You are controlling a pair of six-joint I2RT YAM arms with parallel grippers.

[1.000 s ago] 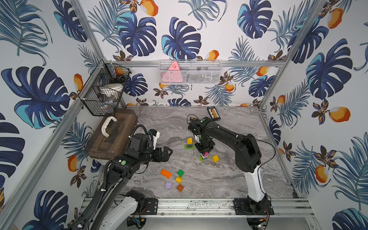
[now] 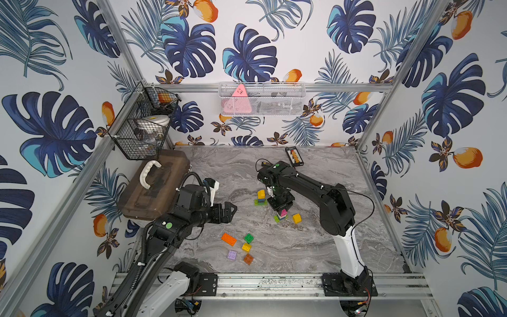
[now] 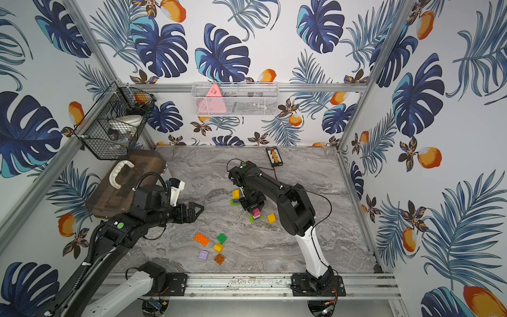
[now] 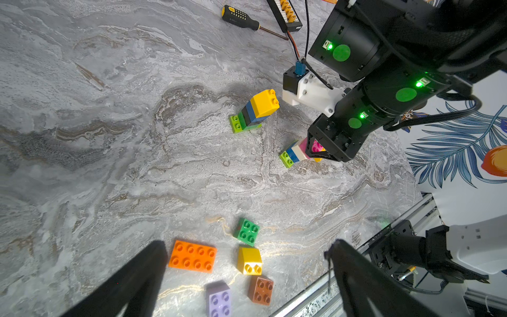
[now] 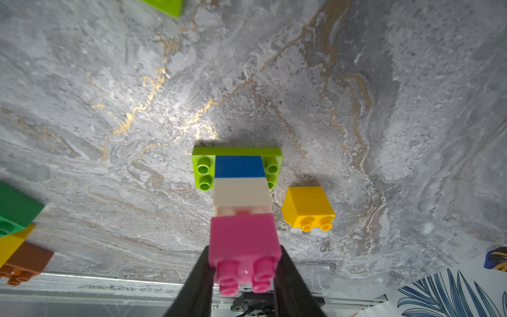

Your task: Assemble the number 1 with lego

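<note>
My right gripper is shut on a pink brick (image 5: 244,237), seen from above in the right wrist view. Under it a white brick (image 5: 241,192) and a blue brick (image 5: 239,166) stand on a lime green base (image 5: 203,177). Some of the white brick's studs show at the pink one's edge; whether the two are pressed together I cannot tell. A loose yellow brick (image 5: 309,206) lies just right of this stack. Another tower, with a yellow top (image 4: 264,103), stands nearby on its own lime base (image 4: 236,123). My left gripper (image 2: 230,211) hangs open and empty.
Orange (image 4: 192,256), green (image 4: 246,231), yellow (image 4: 249,260), brown (image 4: 261,290) and purple (image 4: 218,300) bricks lie at the front. A screwdriver (image 4: 240,17) lies at the back. The brown case (image 2: 153,185) stands at left; the table's right side is clear.
The right arm has shifted very slightly leftward, with the pink brick staying at the stack. My left arm has not moved.
</note>
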